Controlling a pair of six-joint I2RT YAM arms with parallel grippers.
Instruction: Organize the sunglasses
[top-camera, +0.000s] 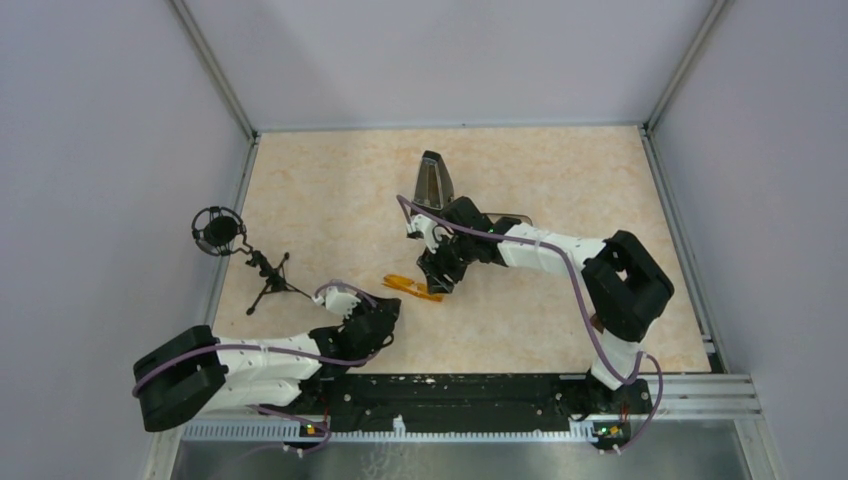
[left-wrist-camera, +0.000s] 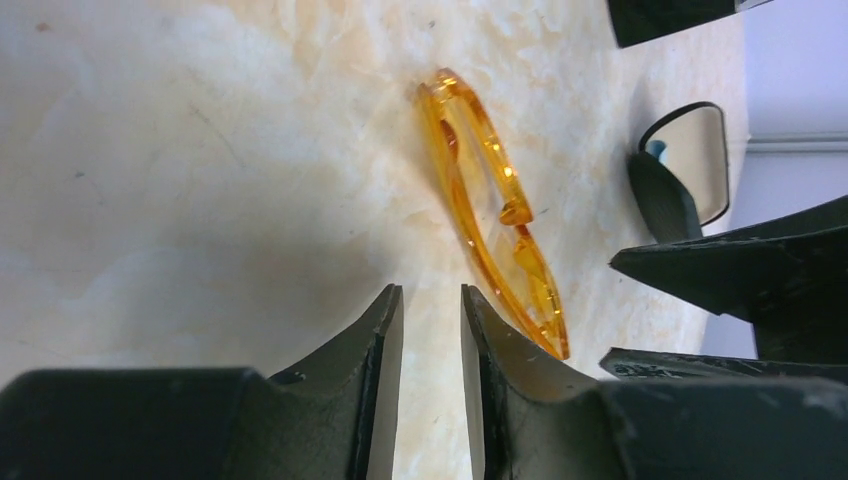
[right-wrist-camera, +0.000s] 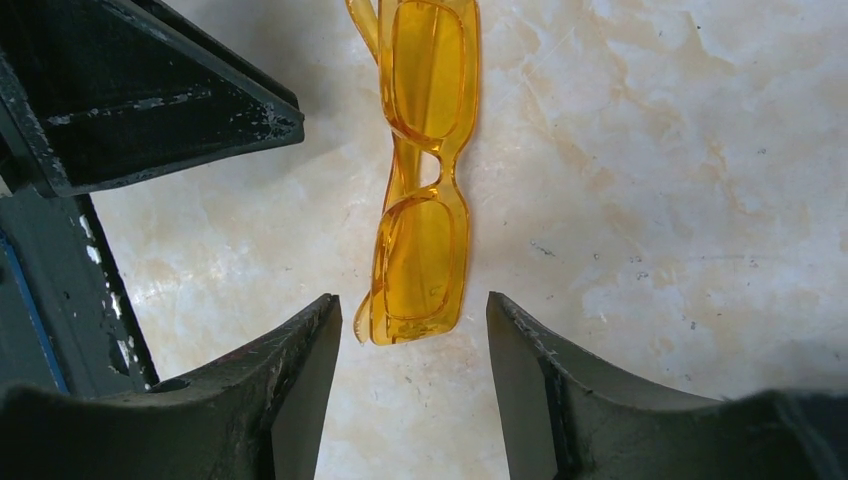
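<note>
Amber see-through sunglasses (top-camera: 405, 286) lie on the table between my two grippers, both temples folded in behind the lenses (right-wrist-camera: 430, 258). In the left wrist view the sunglasses (left-wrist-camera: 468, 205) lie beyond the fingertips of my left gripper, whose fingers are apart with bare table between them. My right gripper is over the end of the sunglasses, its fingers spread to either side of one lens and not touching it. Neither gripper holds anything.
Behind my right gripper stands an open dark case, its lid (top-camera: 434, 182) raised and its base (top-camera: 510, 217) partly hidden by the arm. A black microphone on a small tripod (top-camera: 268, 275) is at the left. The right rear of the table is otherwise bare.
</note>
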